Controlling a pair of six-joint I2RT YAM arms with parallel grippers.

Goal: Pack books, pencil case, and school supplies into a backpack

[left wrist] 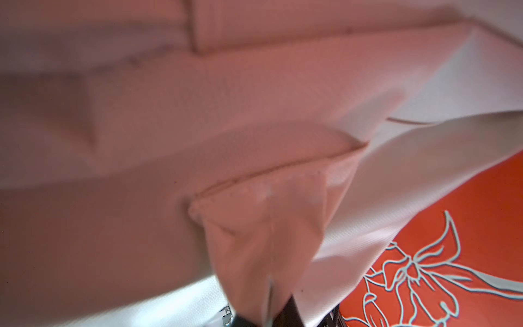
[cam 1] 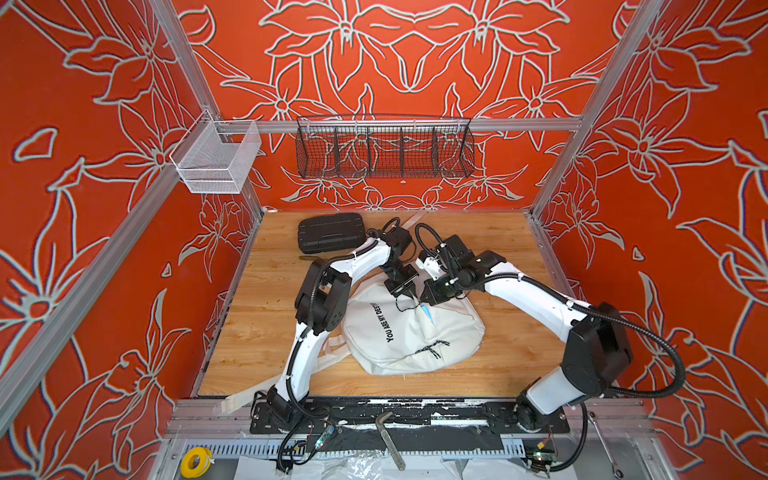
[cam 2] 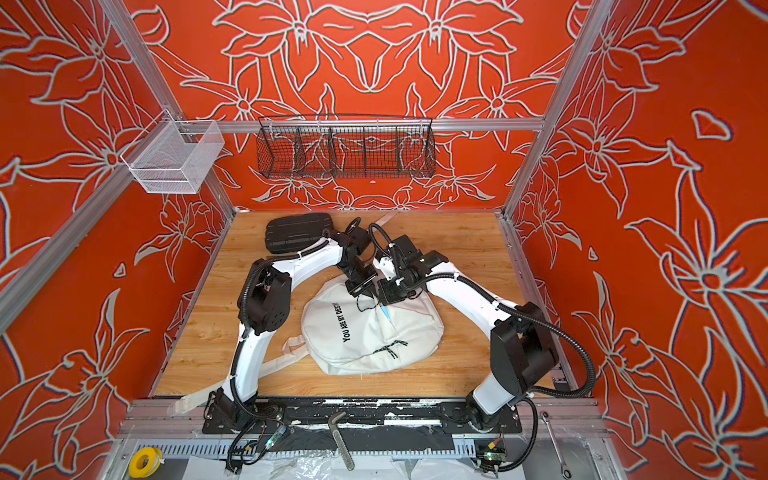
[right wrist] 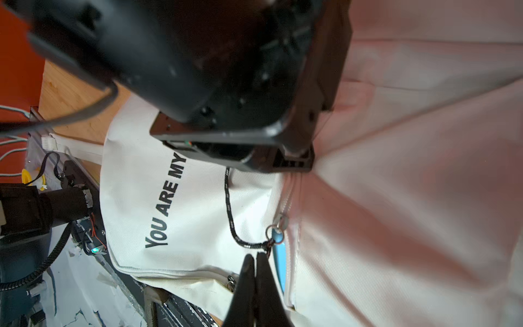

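Observation:
The cream backpack (cam 1: 388,328) lies flat, lettering up, in the middle of the table. A blue item (right wrist: 280,267) shows through a narrow gap along its zipper (right wrist: 292,234). In the left wrist view a fold of cream cloth (left wrist: 267,234) narrows down into my left gripper, which is shut on it. My right gripper is shut, its tips close to the zipper pull's black cord (right wrist: 234,229); whether the cord is between them I cannot tell. That cord loops up behind the left gripper's body. No loose books or pencils show on the table.
A black case (cam 1: 330,232) lies at the back left, close behind the left arm. Wire baskets (cam 1: 384,152) hang on the back wall. A backpack strap (cam 1: 280,380) trails to the front left. Bare wood lies free on the right and left.

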